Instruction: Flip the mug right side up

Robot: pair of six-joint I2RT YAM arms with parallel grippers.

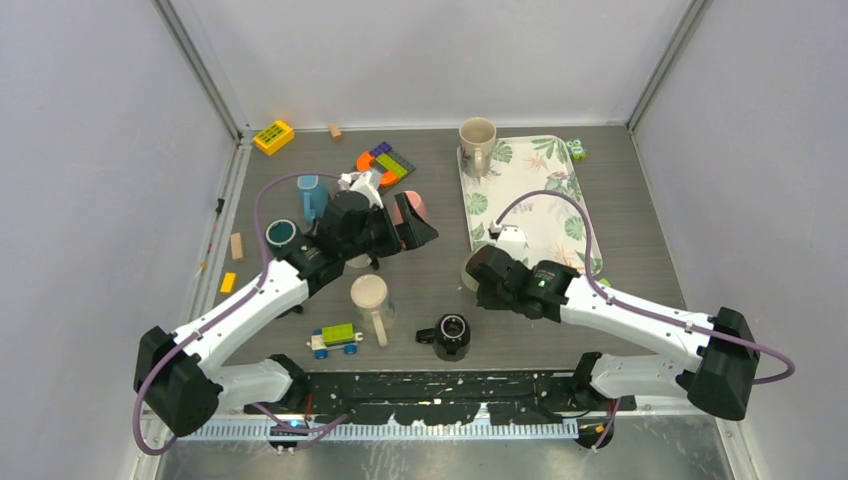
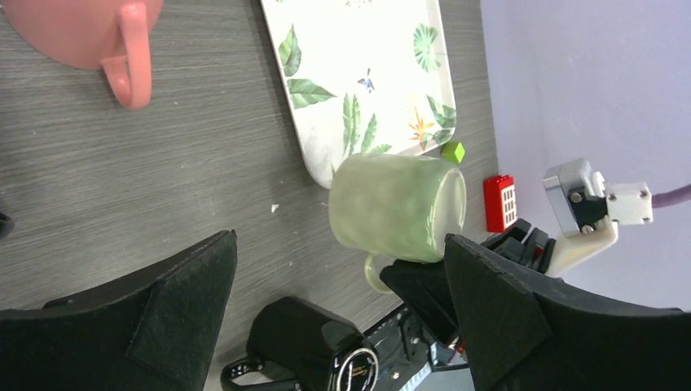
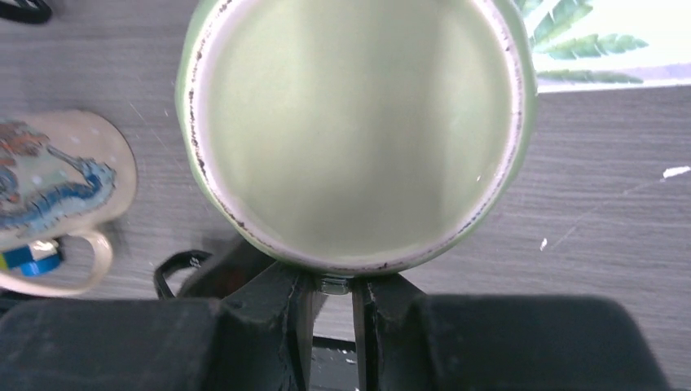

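Note:
A light green mug [image 2: 395, 208] lies on its side in the left wrist view, raised at the near corner of the tray; my right gripper is shut on its handle, and the right wrist view looks at its pale green round end. In the top view it is mostly hidden behind the right arm. My left gripper [image 1: 412, 225] stands open above the table left of the tray, with nothing between its fingers.
A black mug [image 1: 451, 340], a cream mug [image 1: 368, 300], a toy cart [image 1: 335, 343], a pink mug [image 2: 73, 32] and other mugs crowd the left and front. A beige mug [image 1: 477, 145] stands on the tray [image 1: 545, 215].

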